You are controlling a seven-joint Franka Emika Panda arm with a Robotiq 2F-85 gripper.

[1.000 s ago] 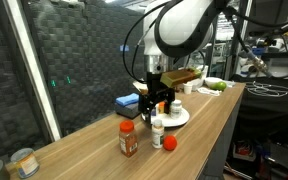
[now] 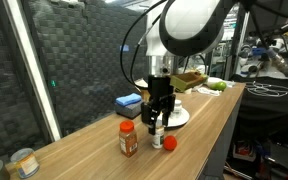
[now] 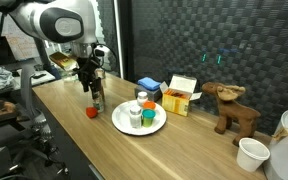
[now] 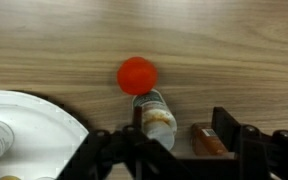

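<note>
A small white bottle point(image 4: 158, 120) stands upright on the wooden table, with a small red ball point(image 4: 137, 75) lying beside it. My gripper is open and comes down from above, with the bottle between its fingers, nearer the left one in the wrist view. A gap shows between the bottle and the right finger. From exterior view 1, the fingers reach the top of the bottle point(image 2: 157, 140), and the red ball point(image 2: 171, 143) lies to its right. In exterior view 2 the gripper partly hides the bottle.
An orange-brown jar point(image 2: 128, 139) stands close by on one side, a white plate point(image 3: 123, 121) with several small bottles on the other. Beyond are a yellow box point(image 3: 177, 101), a toy moose point(image 3: 234, 112) and a white cup point(image 3: 252, 154). The table front has a tin can and a roll of tape at its left in exterior view 1.
My gripper has come down from above to the white bottle's top, which it now partly covers in exterior view 1. The bottle, ball and jar stay where they were.
</note>
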